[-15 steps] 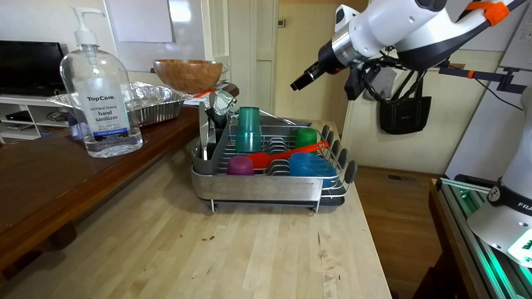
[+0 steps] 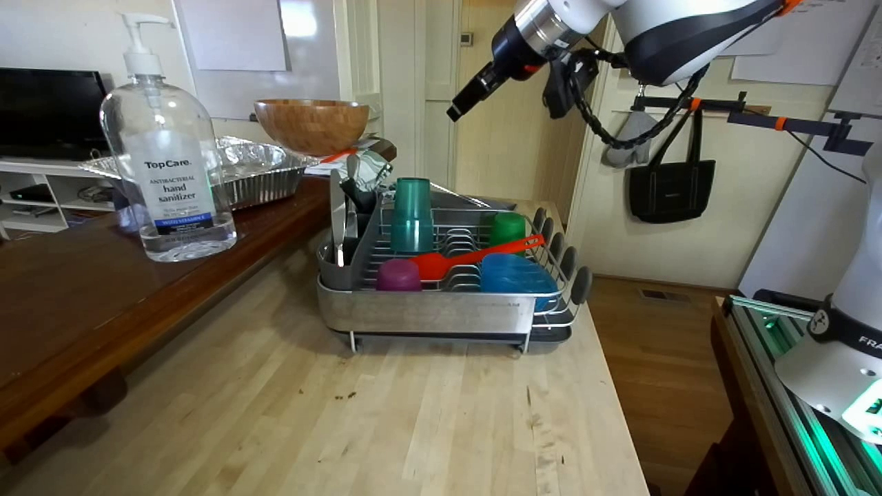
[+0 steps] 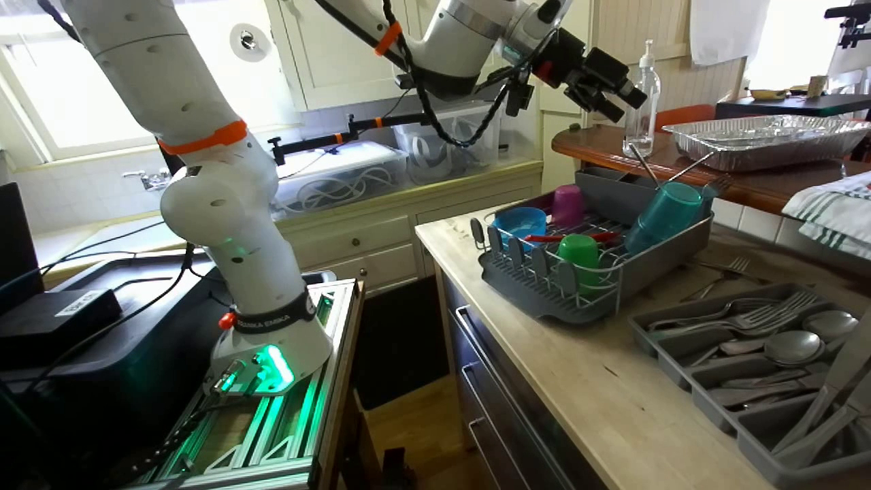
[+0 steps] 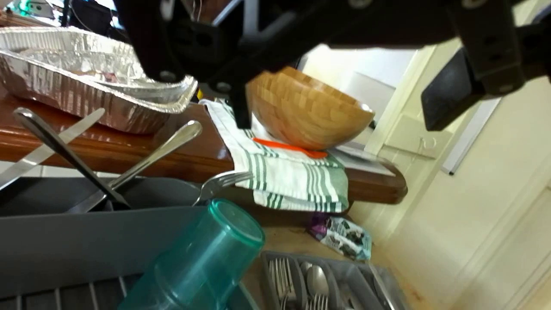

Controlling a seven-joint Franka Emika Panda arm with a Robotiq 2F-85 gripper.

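Note:
High above the dish rack (image 2: 430, 313), my gripper (image 2: 455, 112) hangs in free air. Its fingers stand wide apart in the wrist view, one black pad (image 4: 450, 92) at the right, with nothing held between them. Inside the rack are a teal cup (image 4: 201, 253), a green cup (image 3: 580, 260), a purple cup (image 2: 398, 275), a blue bowl (image 2: 517, 274) and a red spatula (image 2: 463, 257). Knives and other cutlery (image 2: 339, 216) stand in the rack's grey holder. Beyond the fingers, the wrist view shows a wooden bowl (image 4: 315, 111) and an orange utensil (image 4: 289, 147).
Beside the rack lies a grey cutlery tray (image 3: 710, 404) of forks, spoons and knives. The raised brown counter bears a sanitizer bottle (image 2: 169, 165), a foil pan (image 4: 88, 77) and a striped towel (image 4: 294, 178). Bare wooden worktop (image 2: 413, 413) lies on the rack's near side in exterior view 1.
The arm and gripper have moved up and to the left in exterior view 1. The rack and its contents look unmoved.

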